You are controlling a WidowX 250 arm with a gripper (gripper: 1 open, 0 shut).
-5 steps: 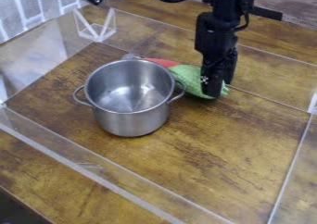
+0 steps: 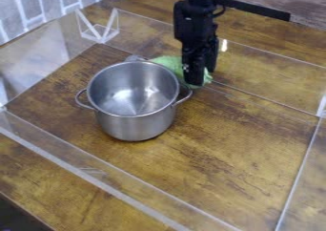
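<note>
My black gripper (image 2: pixel 197 67) hangs down from the top centre, shut on a green object (image 2: pixel 171 65) that lies behind the steel pot, partly hidden by it and by the gripper. A large empty stainless pot (image 2: pixel 133 118) with two side handles stands upright on the wooden table, left of and in front of the gripper. What exactly the green object is, I cannot tell.
Clear plastic edging (image 2: pixel 99 31) runs round the wooden work area (image 2: pixel 216 168), with a white rack at the top left. The right and front of the table are clear.
My gripper and the green object have moved left and slightly back, so that more of the green object is behind the pot. The pot has not moved.
</note>
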